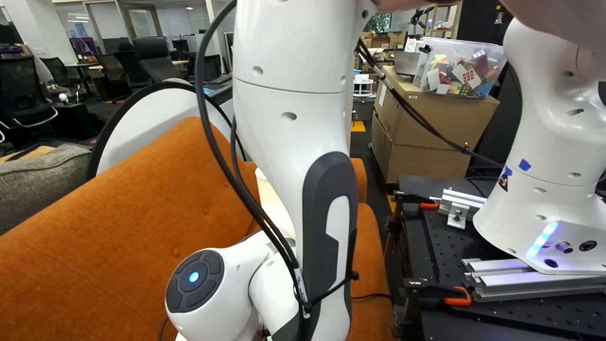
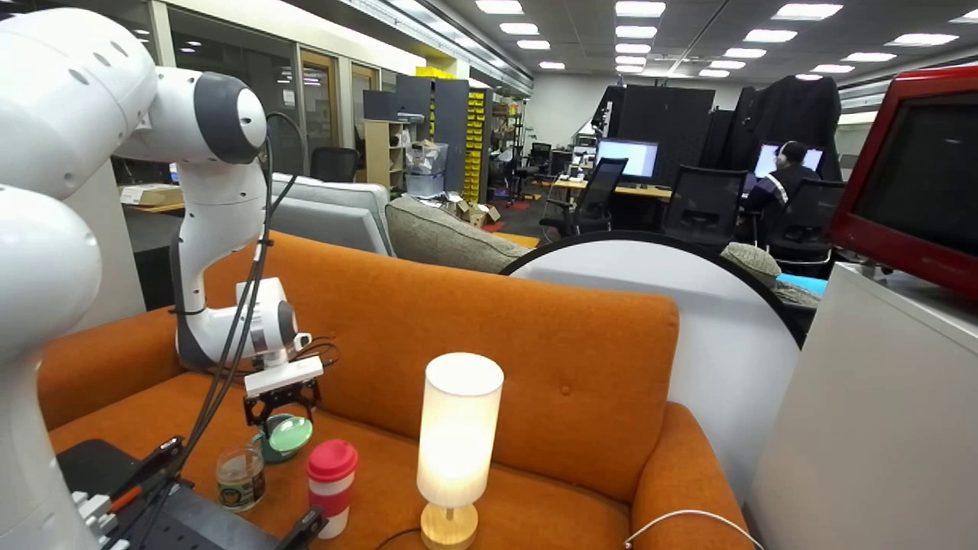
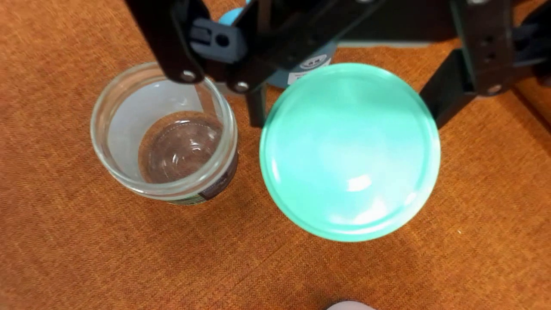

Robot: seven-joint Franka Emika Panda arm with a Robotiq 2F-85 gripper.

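A round mint-green lid (image 3: 351, 160) fills the middle of the wrist view, spanning the space between the two black fingers of my gripper. Its edge meets a finger on either side, and it looks raised off the seat. To its left stands an open, empty-looking glass jar (image 3: 165, 139) with a dark label. In exterior view 2 my gripper (image 2: 285, 417) points down over the sofa, the lid (image 2: 290, 435) tilted beneath it. The jar (image 2: 240, 481) is close by, nearer the camera. Exterior view 1 does not show the gripper or lid.
A blue container (image 3: 310, 64) sits partly behind the fingers. On the orange sofa (image 2: 550, 385) stand a red-lidded cup (image 2: 331, 481) and a lit lamp (image 2: 460, 431), both beside the jar area. The sofa's right part is free. A black table (image 1: 454, 255) carries the arm's base.
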